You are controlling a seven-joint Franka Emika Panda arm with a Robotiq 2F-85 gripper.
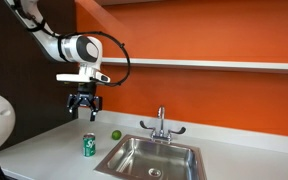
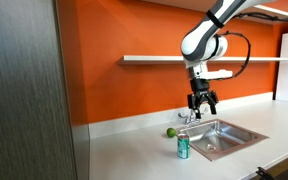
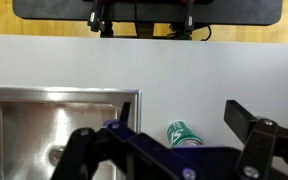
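My gripper [image 1: 84, 104] hangs in the air above the counter, pointing down. Its two fingers stand wide apart in the wrist view, with nothing held between them. Below it a green can [image 1: 89, 145] stands upright on the counter, left of the sink [image 1: 152, 160]. In the wrist view the can [image 3: 182, 133] shows low in the gap between the fingers, nearer the bottom edge. A green lime-like round fruit [image 1: 116, 135] rests farther back, near the wall; exterior view 2 shows the fruit [image 2: 171, 132] behind the can [image 2: 183, 147].
A faucet [image 1: 162, 125] with two handles rises behind the sink. Overhead, a white shelf [image 1: 204, 66] runs along the orange wall. A dark panel [image 1: 39, 85] closes off the left side. Counter space [image 2: 129, 155] beside the can is free.
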